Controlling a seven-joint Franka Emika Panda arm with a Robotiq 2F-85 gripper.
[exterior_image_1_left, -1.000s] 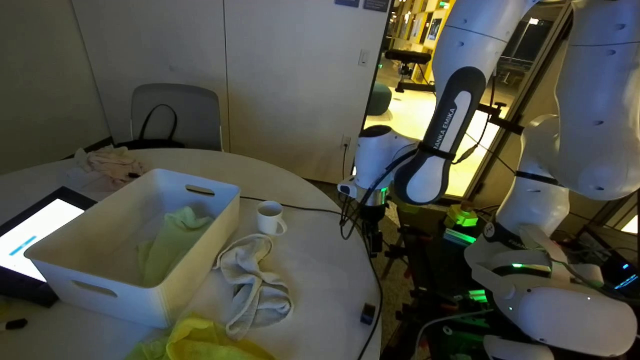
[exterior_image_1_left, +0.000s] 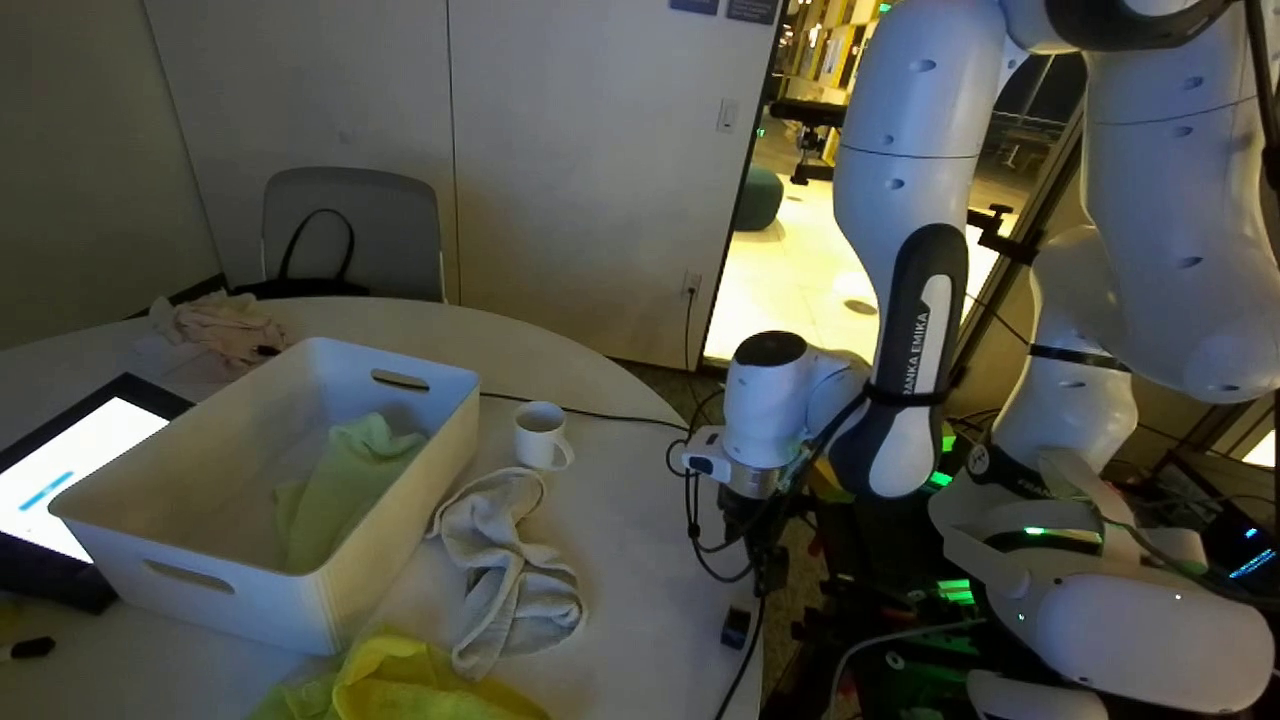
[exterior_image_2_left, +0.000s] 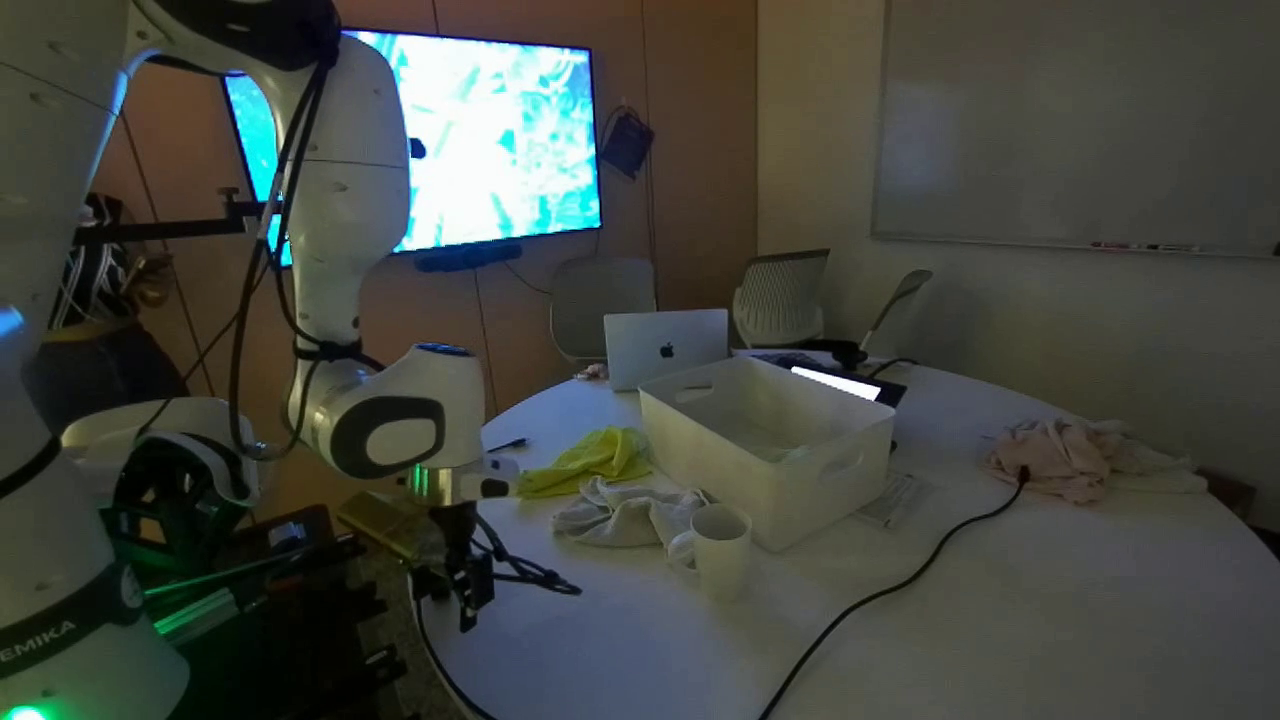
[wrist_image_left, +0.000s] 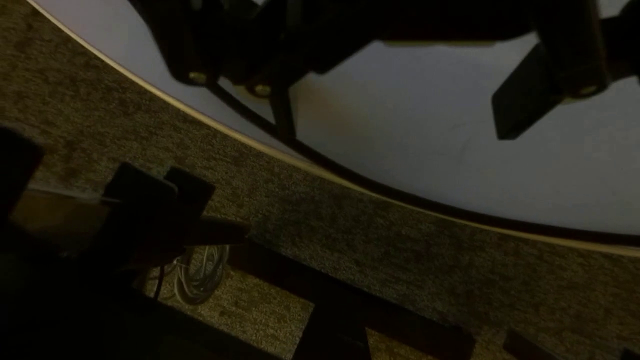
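My gripper is open, its two dark fingers wide apart over bare white table near the rim, nothing between them. In exterior view 1 it hangs by the table's right edge, apart from the cloths. A large white bin (exterior_image_1_left: 408, 528) stands on the table with a light green cloth (exterior_image_1_left: 342, 474) inside. Beside the bin lies a crumpled grey cloth (exterior_image_1_left: 522, 600), and a yellow cloth (exterior_image_1_left: 408, 690) sits at the near edge of that view. The white mug (exterior_image_2_left: 723, 546) stands upright close to the bin and the grey cloth.
A small black object (exterior_image_1_left: 734, 628) rests near the table edge. One black cable (wrist_image_left: 420, 201) follows the rim; another (exterior_image_2_left: 876, 594) crosses the table. A pinkish cloth (exterior_image_2_left: 1062, 456), a laptop (exterior_image_2_left: 666, 348) and a lit tablet (exterior_image_1_left: 66, 480) lie farther off. Table before the mug is clear.
Compared with a second ago, the arm's wrist and gripper have come lower and a little nearer to the camera in exterior view 1. The bin, mug and cloths stay where they were.
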